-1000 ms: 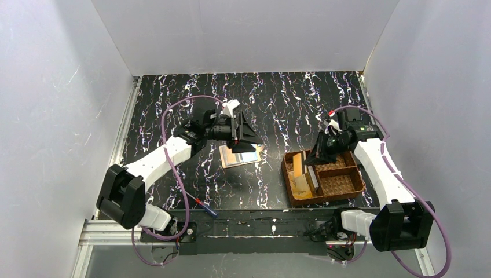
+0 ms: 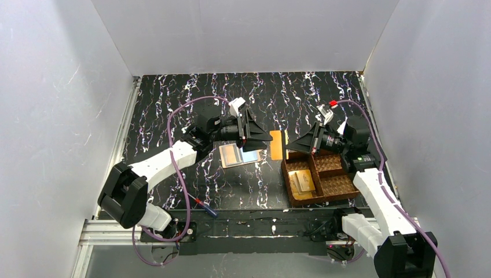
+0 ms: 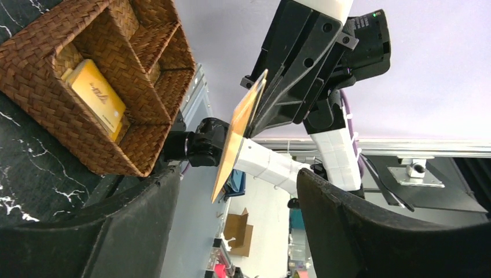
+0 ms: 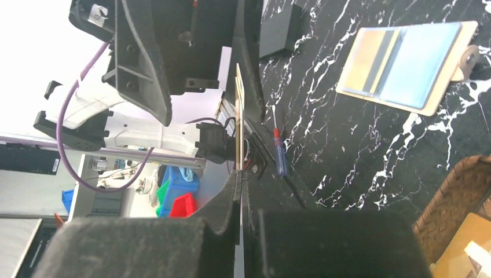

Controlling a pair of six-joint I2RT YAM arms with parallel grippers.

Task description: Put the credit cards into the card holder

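Note:
An orange card (image 2: 276,145) with a dark stripe is raised off the table, its edge pinched by my right gripper (image 2: 288,146). Seen in the right wrist view, the card (image 4: 239,113) is edge-on between the closed fingertips. My left gripper (image 2: 262,139) faces it from the left, fingers spread; in the left wrist view the card (image 3: 237,139) stands ahead of the gap and neither finger touches it. Flat on the table below lies the card holder (image 4: 405,63), with an orange striped area in its left half and light blue in its right.
A woven divided basket (image 2: 296,200) stands at the right, yellow cards (image 3: 98,95) in one compartment. A screwdriver (image 2: 205,207) lies near the front edge. The back of the table is clear.
Out of the basket and leftward, my right gripper has carried the orange card up to the left gripper. The left arm has shifted slightly right. A pale card in the basket now lies flatter.

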